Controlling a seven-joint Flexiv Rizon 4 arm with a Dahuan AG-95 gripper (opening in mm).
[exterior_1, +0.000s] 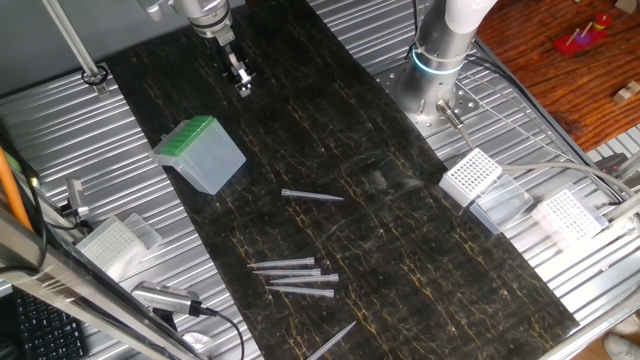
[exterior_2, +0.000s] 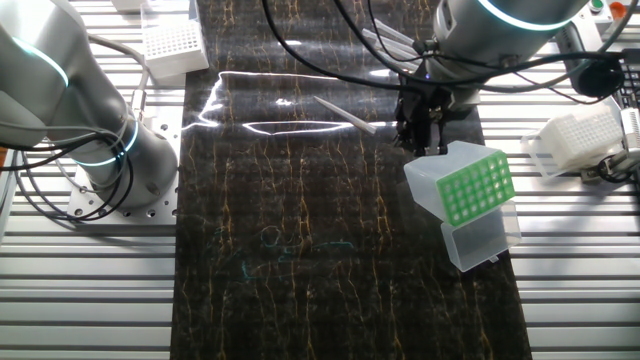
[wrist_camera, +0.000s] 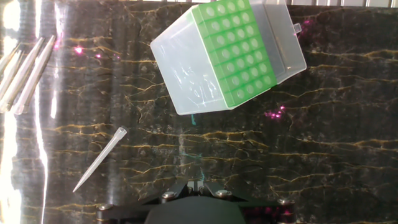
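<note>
In the wrist view, my gripper is at the bottom edge, its fingertips close together with nothing visible between them. It hangs over the dark table in exterior view 1, apart from the tip box. A translucent box with a green perforated top lies tilted, its lid open; the green grid faces up in the wrist view. One clear pipette tip lies alone on the table, left of my gripper in that view. Several more tips lie in a group, and another tip is farther off.
My own arm stands at the table's far side. White racks sit beyond the right edge, and another white rack sits beyond the left. Much of the dark tabletop is bare.
</note>
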